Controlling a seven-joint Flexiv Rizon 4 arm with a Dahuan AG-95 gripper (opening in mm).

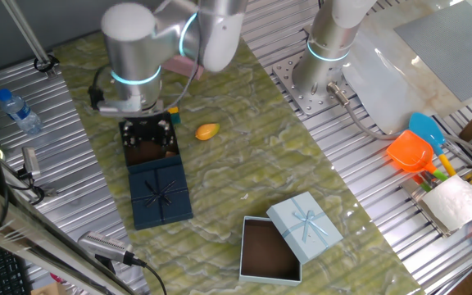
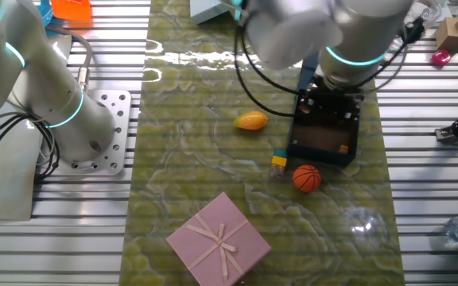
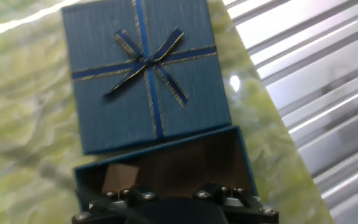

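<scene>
A dark blue open box (image 1: 179, 150) with a brown inside stands at the left of the mat, under the arm. Its blue lid (image 3: 185, 93) with a ribbon bow lies against one side of it. Over the box opening is my gripper (image 1: 148, 138), its fingers spread apart and nothing visible between them. In the wrist view the fingers (image 3: 229, 198) show at the bottom, across the box. A small brown block (image 3: 120, 178) is inside near one wall; a small orange piece (image 2: 343, 148) shows in the box in exterior view 2. The fingertips' depth is unclear.
Near the box lie a yellow-orange fruit (image 2: 251, 120), a small basketball (image 2: 306, 179) and a small yellow-and-teal block piece (image 2: 279, 162). A pink box (image 2: 219, 240) and an open light-blue box (image 1: 270, 250) with its lid (image 1: 306, 227) stand farther off. The mat's middle is clear.
</scene>
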